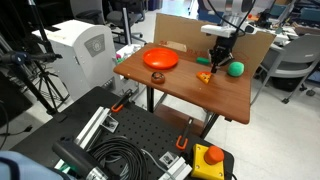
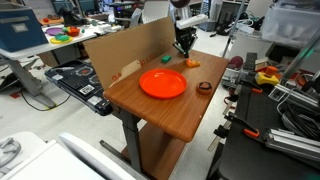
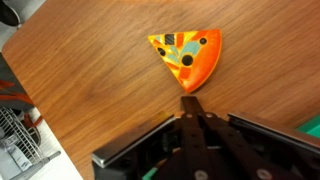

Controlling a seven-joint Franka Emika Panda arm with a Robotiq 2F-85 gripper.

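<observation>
A toy pizza slice [image 3: 188, 52], yellow and orange with printed toppings, lies flat on the wooden table [image 3: 110, 70]. In exterior view 1 the slice [image 1: 204, 77] is toward the table's right half, just beside my gripper [image 1: 212, 69]. In the wrist view my gripper is shut, with nothing showing between its fingers. The slice's pointed end appears just ahead of the fingertips; whether they touch is hard to tell. A red plate [image 2: 163, 84] lies empty at the table's other end.
A green ball [image 1: 235, 69] sits right of the gripper, and a green object [image 1: 202, 60] lies behind it. A brown ring-shaped object [image 2: 204, 88] rests near the table's front edge. Cardboard panels [image 1: 185, 30] stand along the back. The front right of the table is clear.
</observation>
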